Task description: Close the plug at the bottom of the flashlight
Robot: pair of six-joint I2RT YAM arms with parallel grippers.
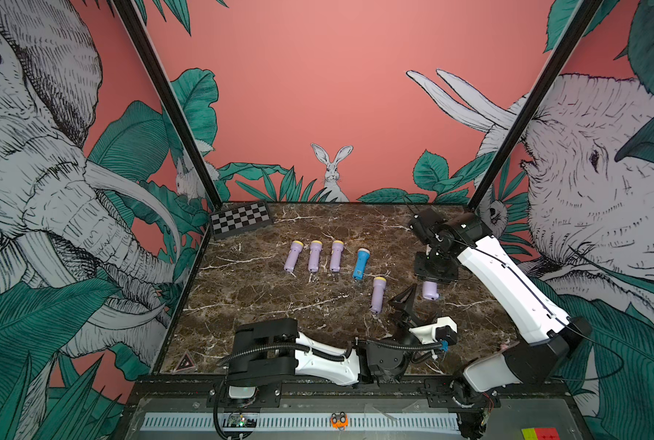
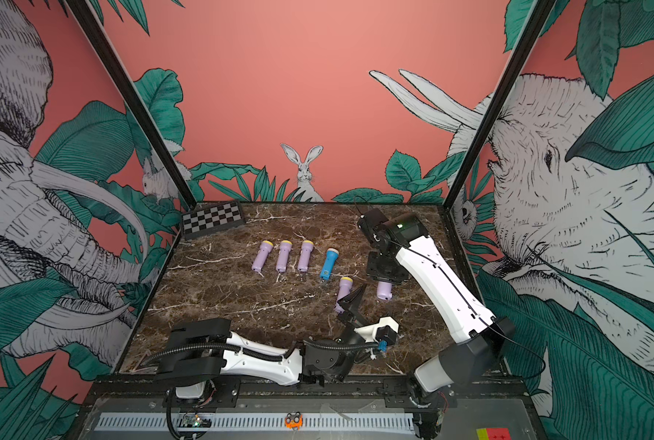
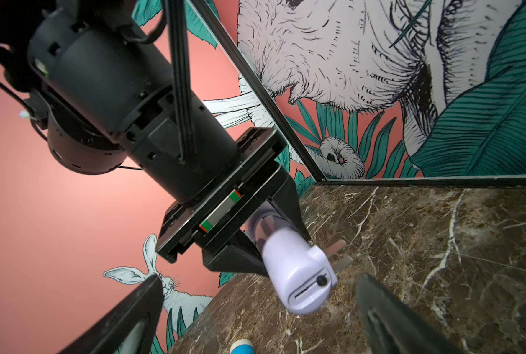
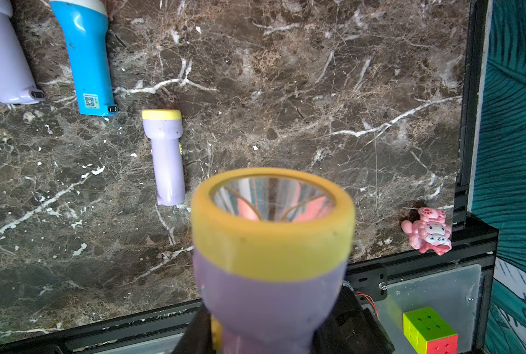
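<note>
A lilac flashlight [image 3: 295,271] points its bottom end at the left wrist camera, and my right gripper is shut around its body. That end shows a narrow slot and a small dark spot; whether its plug is seated or loose I cannot tell. Its yellow-rimmed head [image 4: 273,253] fills the lower middle of the right wrist view. My left gripper is open in front of the bottom end, its fingers [image 3: 124,324] blurred at either side and nothing between them. Short pinkish and pale stubs beside the flashlight are too blurred to identify.
Another lilac flashlight [image 4: 168,162] lies on the marble table close to the left gripper. Farther left are a blue flashlight [image 1: 360,265] and several lilac ones. A checkered block [image 1: 240,220] stands in the back left corner. The table's left front is clear.
</note>
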